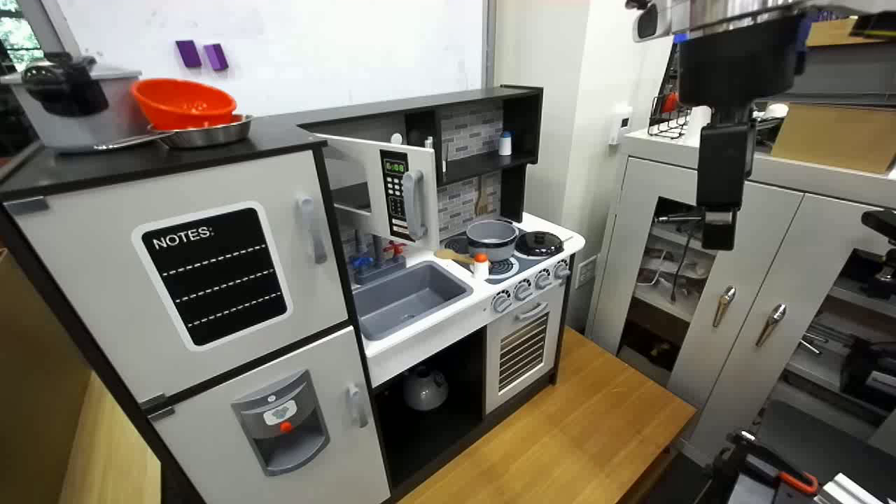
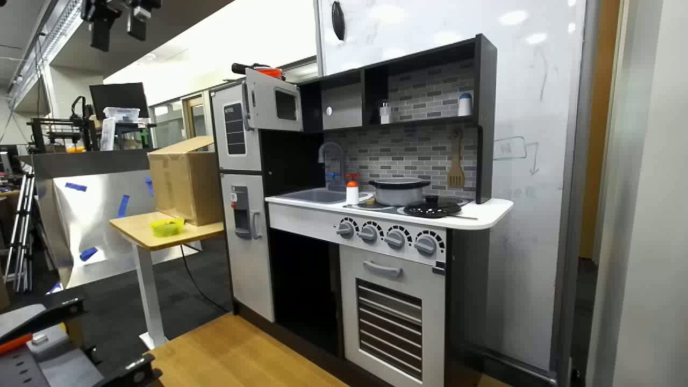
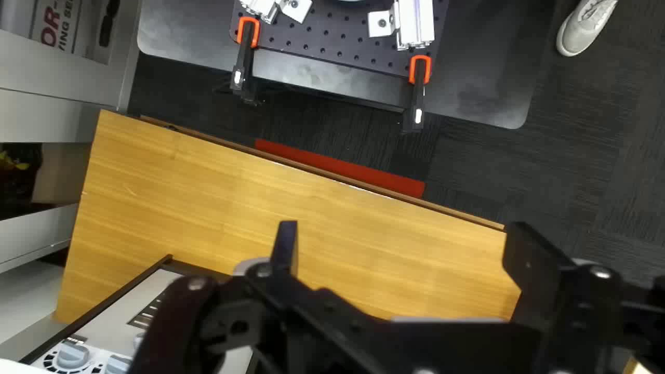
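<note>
My gripper is open, its two black fingers wide apart with nothing between them in the wrist view. It hangs high at the upper right of exterior view 1, clear of the toy kitchen, pointing down. The toy kitchen's microwave door (image 1: 384, 189) stands swung open. On its stove rests a grey pot (image 1: 493, 239), with a black lid (image 2: 432, 207) beside it. A white bottle with a red top (image 2: 352, 191) stands between sink (image 1: 411, 298) and pot; a wooden spoon (image 1: 454, 255) lies near it.
A red colander (image 1: 183, 102) sits on a metal pan atop the fridge, near a large lidded pot (image 1: 75, 109). A grey kettle (image 1: 425, 388) is in the lower shelf. The wooden table (image 3: 374, 243) before the kitchen is bare. Grey cabinets (image 1: 756, 252) stand to its right.
</note>
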